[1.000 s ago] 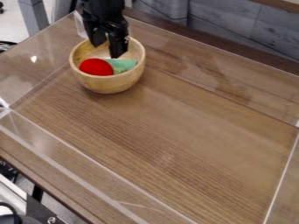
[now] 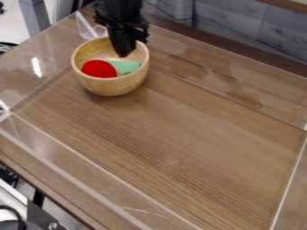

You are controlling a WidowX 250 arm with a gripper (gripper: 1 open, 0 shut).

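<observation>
A tan bowl (image 2: 110, 84) sits at the upper left of the wooden table. In it lie a red rounded object (image 2: 99, 68) and a mint green object (image 2: 127, 66). The dark gripper (image 2: 120, 45) hangs just above the back of the bowl, its fingers shut with nothing visible between them. The arm comes down from the top edge.
The table (image 2: 192, 144) is bare to the right and in front of the bowl. A grey wall (image 2: 246, 22) runs along the back right. Dark cables show at the lower left corner beyond the table edge.
The gripper has closed and moved a little right, still over the back of the bowl. The bowl and what it holds look unchanged.
</observation>
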